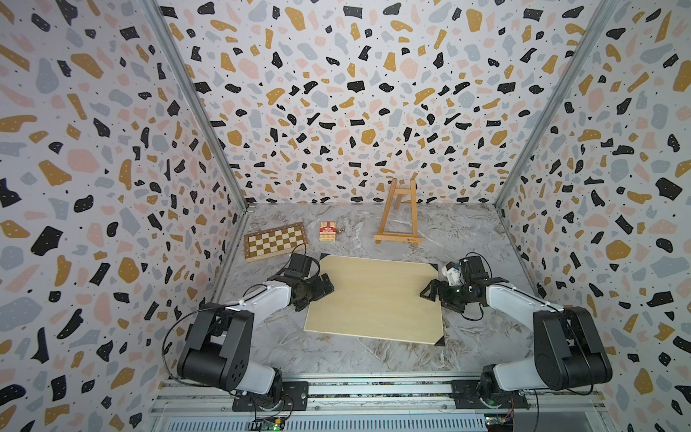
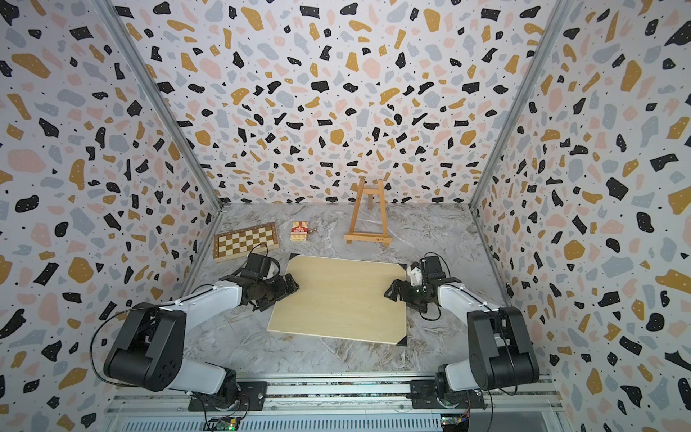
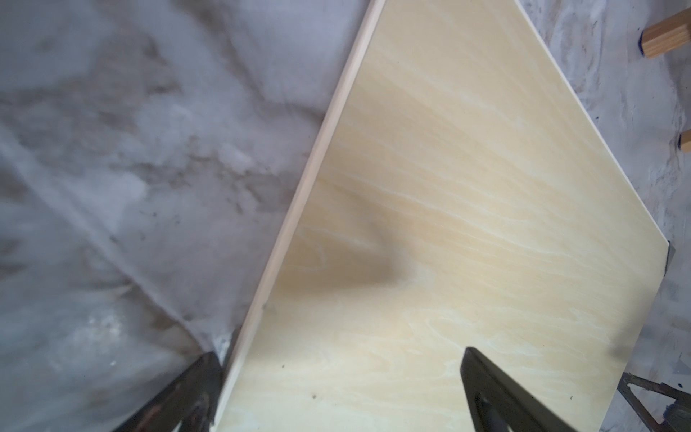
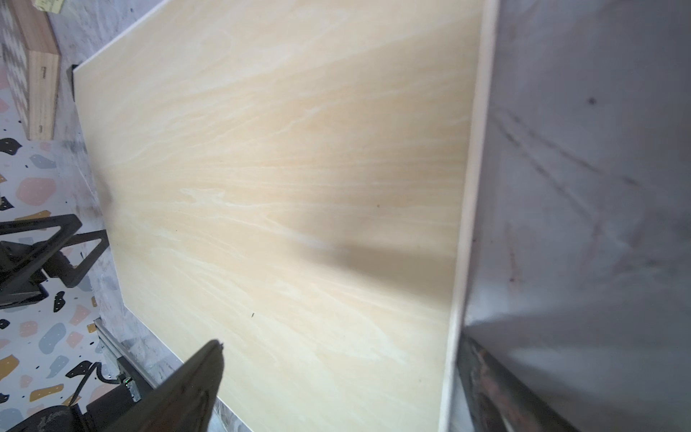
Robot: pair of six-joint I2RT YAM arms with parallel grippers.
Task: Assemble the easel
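Observation:
A pale plywood board (image 1: 370,295) with black corner pieces lies flat on the marble table. My open left gripper is at its left edge, one finger just outside the rim, the other over the board. At the opposite short edge, my right gripper is also open, one finger beside the outer rim and the other above the face. Behind the board the wooden easel frame (image 1: 397,236) stands upright, with a crossbar near its top and a ledge at its foot.
A checkered board (image 1: 275,241) lies at the back left, with a small red and yellow box (image 1: 327,229) beside it. Patterned walls enclose the table at the back and sides. Bare marble surrounds the easel's right side and the front strip.

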